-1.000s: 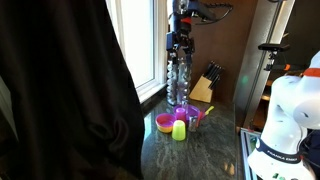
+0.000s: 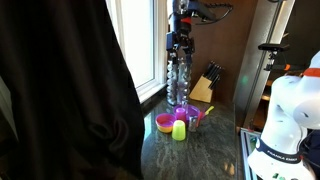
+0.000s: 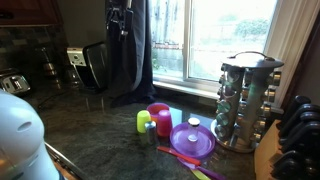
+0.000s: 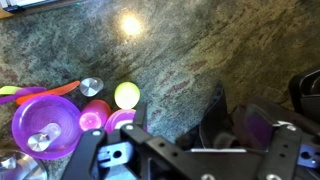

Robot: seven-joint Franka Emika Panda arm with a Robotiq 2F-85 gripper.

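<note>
My gripper [image 2: 180, 46] hangs high above the counter, well clear of everything on it; in the second exterior view the gripper [image 3: 122, 22] is at the upper left, before the dark curtain. Its fingers look apart with nothing between them. Below lies a cluster: a yellow-green cup [image 3: 142, 122], a pink cup [image 3: 165, 123], and a purple plate [image 3: 207, 139] with a clear, silver-topped shaker [image 3: 193, 127] on it. A metal shaker [image 3: 151, 133] stands in front of the cups. A pink-orange bowl [image 2: 163, 124] sits behind them. Orange [image 4: 65, 88] and purple [image 4: 22, 98] utensils lie beside the plate.
A tall spice rack [image 3: 242, 105] and a knife block [image 2: 201, 88] stand beyond the plate. A dark curtain [image 2: 75, 90] hangs by the window. A black-and-silver appliance [image 3: 86, 65] stands at the back left. The counter [image 3: 85, 115] left of the cups is bare.
</note>
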